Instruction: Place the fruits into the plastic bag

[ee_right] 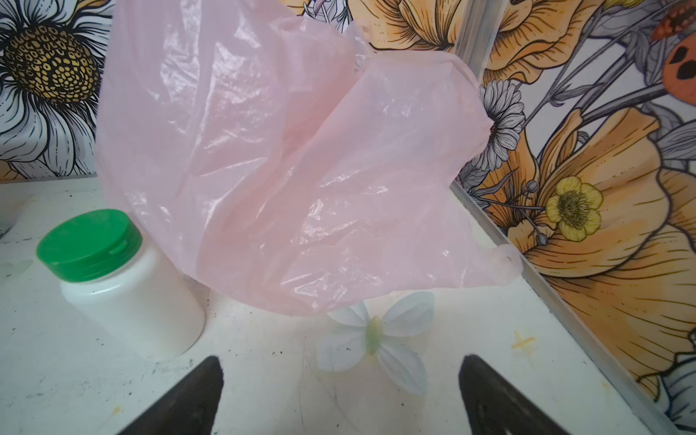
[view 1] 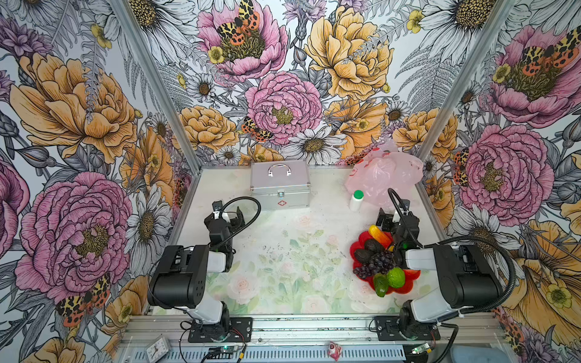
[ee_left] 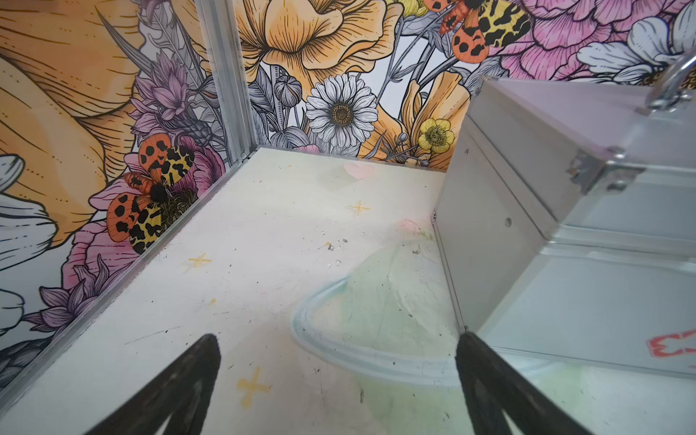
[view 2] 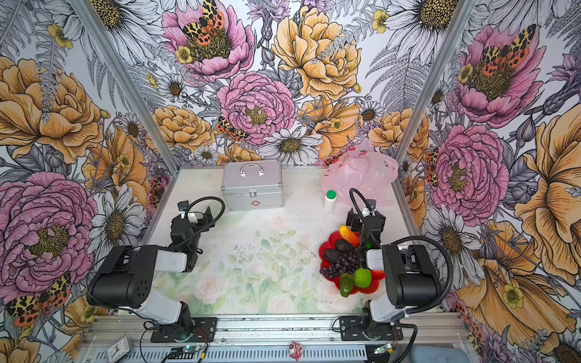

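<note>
The pink plastic bag (ee_right: 311,174) lies crumpled at the back right of the table. Nearer the front right, a red plate (view 1: 412,276) carries the fruits: dark grapes (view 1: 376,265), a lime-green fruit (view 1: 395,277), a darker green one (view 1: 380,284), dark avocado-like fruits (view 1: 363,254) and a yellow-orange one (view 1: 379,235). Its right side is partly covered by the right arm. My right gripper is open and empty, facing the bag from in front of it. On the left, my left gripper stands open too, with only bare table between its fingers.
A silver case (view 1: 280,184) stands at the back left of centre. Close to the bag's left front is a white bottle (ee_right: 137,297) with a green cap. Free table surface (view 1: 290,254) stretches across the middle between the arms.
</note>
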